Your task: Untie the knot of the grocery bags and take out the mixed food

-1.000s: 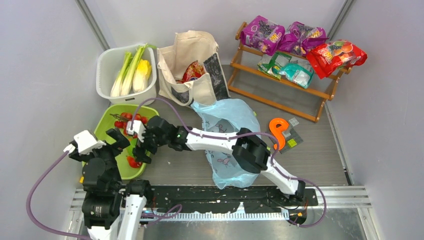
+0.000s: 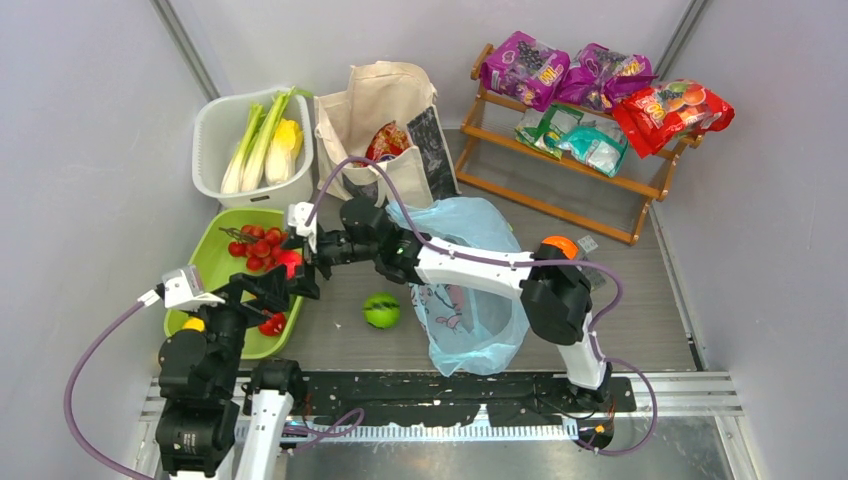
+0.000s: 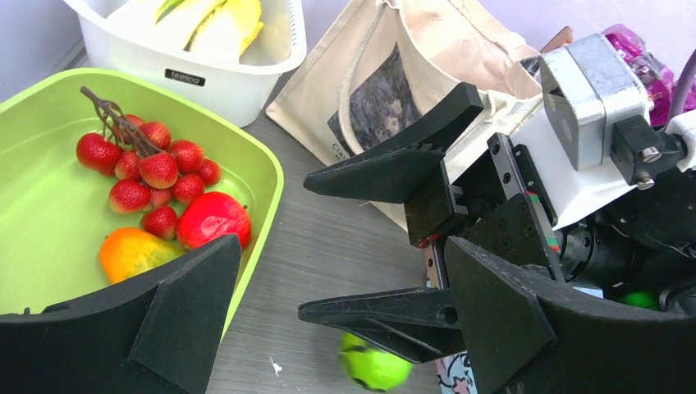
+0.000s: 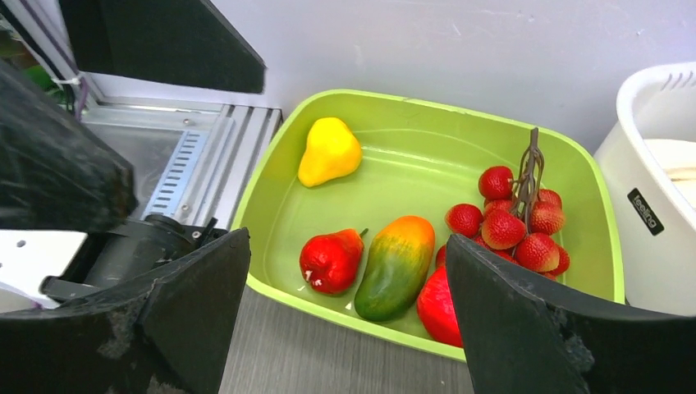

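A thin blue plastic bag (image 2: 470, 330) lies loose on the floor, partly under the right arm. The green tub (image 2: 205, 250) holds a bunch of red berries (image 4: 533, 250), a red pepper (image 4: 328, 264), a mango (image 4: 392, 271) and a yellow pear (image 4: 328, 152). Over the tub's right side, my left gripper stands open. My right gripper (image 2: 305, 280) is near the tub's right edge, its fingers apart with nothing visible between them. A green round fruit (image 2: 382, 310) lies on the floor right of the tub.
A white basket (image 2: 210, 170) of vegetables and a canvas bag (image 2: 350, 110) stand at the back. A wooden rack (image 2: 560, 215) with snack packs is at the back right. An orange object (image 2: 560, 245) lies beside the right arm.
A green round fruit near the right gripper above the tub now lies on the floor to the right. The right arm has risen and shifted; the left gripper has moved right.
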